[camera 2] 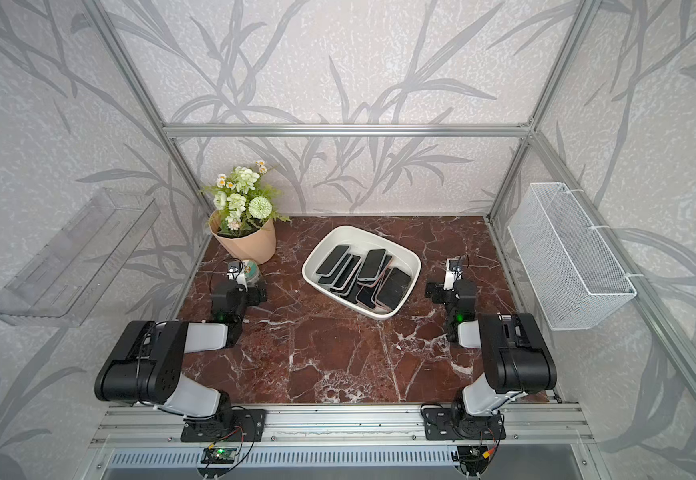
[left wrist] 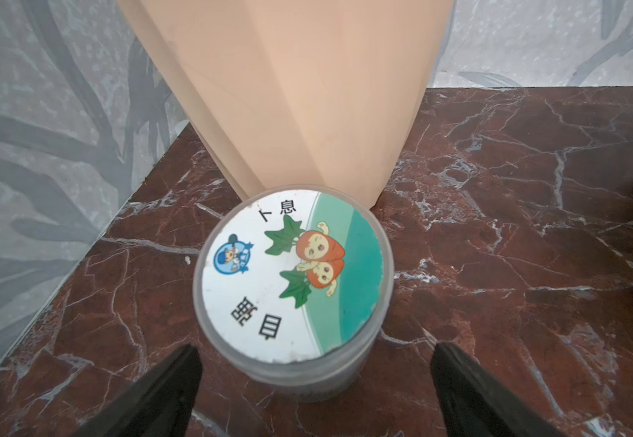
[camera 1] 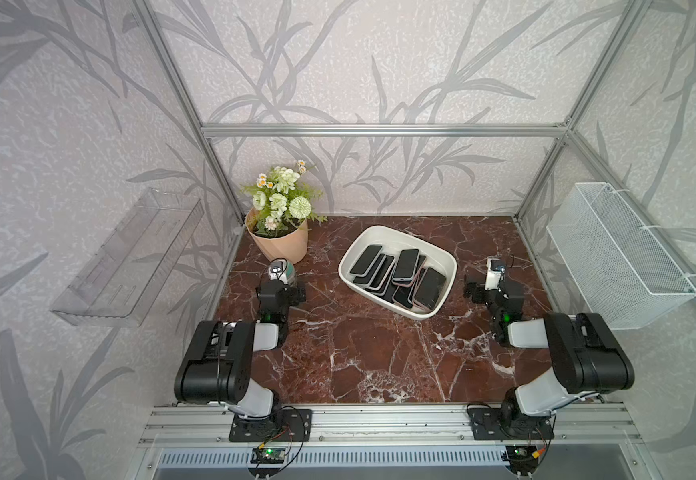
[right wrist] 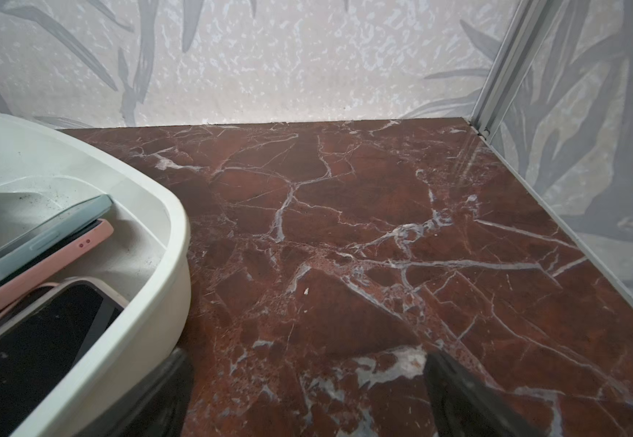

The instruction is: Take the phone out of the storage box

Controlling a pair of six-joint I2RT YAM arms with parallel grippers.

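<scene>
A white storage box point(camera 1: 353, 240) stands in the middle of the marble table, holding several dark-screened phones that overlap one another. One phone point(camera 1: 406, 265) rests on top of others near the box's centre, and another phone point(right wrist: 47, 353) lies by the right wall in the right wrist view. My right gripper is open to the right of the box, with only bare table between its fingers. Over at the left side, my left gripper is open too, its fingers either side of a round lidded container point(left wrist: 294, 276) without visible contact.
A peach flowerpot point(camera 1: 287, 242) with white flowers is behind the lidded container. Wire basket point(camera 1: 620, 256) hangs on the right wall, clear tray point(camera 1: 131, 256) on the left. Front middle of the table point(camera 1: 364, 352) is bare.
</scene>
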